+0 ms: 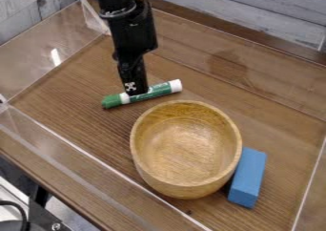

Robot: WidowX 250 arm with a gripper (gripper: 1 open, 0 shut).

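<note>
The black gripper (132, 86) hangs from the top left, its tip just above a green tube (133, 96) with a white right end that lies diagonally on the wooden table. The gripper looks shut, and I see nothing held in it.
A large round tan bowl (186, 151) stands in the front middle, with a blue block (249, 178) to its right. The back and right of the wooden table (242, 68) are bare. A clear panel edge runs along the left.
</note>
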